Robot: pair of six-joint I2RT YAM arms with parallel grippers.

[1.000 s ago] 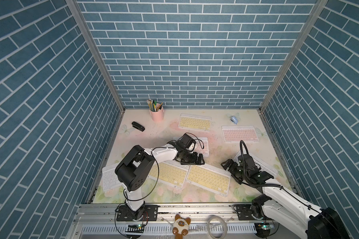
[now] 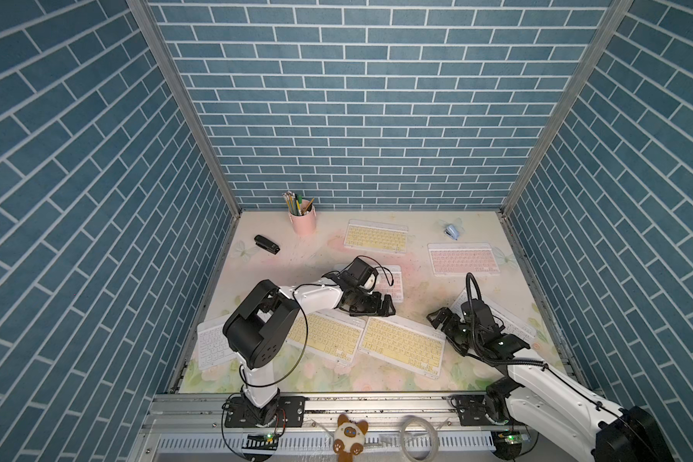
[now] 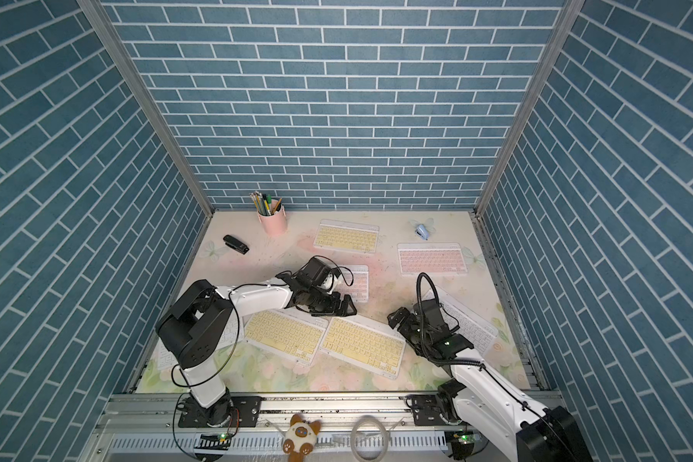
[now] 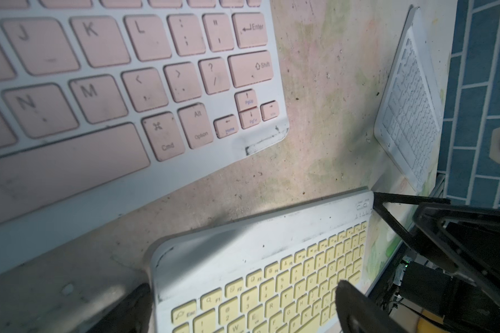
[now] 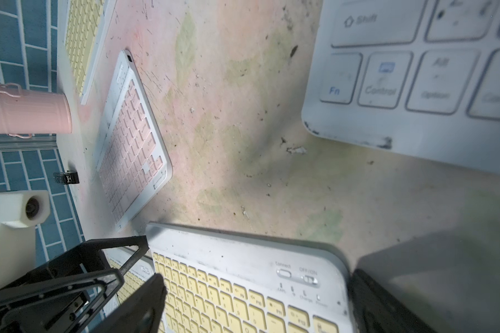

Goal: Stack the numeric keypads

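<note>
Two yellow keyboards (image 2: 400, 346) lie at the front. My left gripper (image 2: 377, 305) is low at the back edge of the right-hand one, in front of a pink keyboard (image 4: 111, 66); its dark fingers straddle the yellow keyboard's end in the left wrist view, and whether they touch it is unclear. My right gripper (image 2: 441, 319) is open at the same keyboard's other end, one finger beside its corner in the right wrist view. A white keyboard (image 2: 516, 323) lies to the right, partly behind that gripper. Another white keyboard (image 2: 214, 346) lies at the far left.
A yellow keyboard (image 2: 375, 235) and a pink keyboard (image 2: 463, 259) lie at the back. A pink pen cup (image 2: 302, 220), black stapler (image 2: 266, 244) and small blue object (image 2: 452, 231) also stand or lie there. The middle left is fairly clear.
Both arms are almost still; the right one has shifted very slightly. The keyboards have not visibly moved.
</note>
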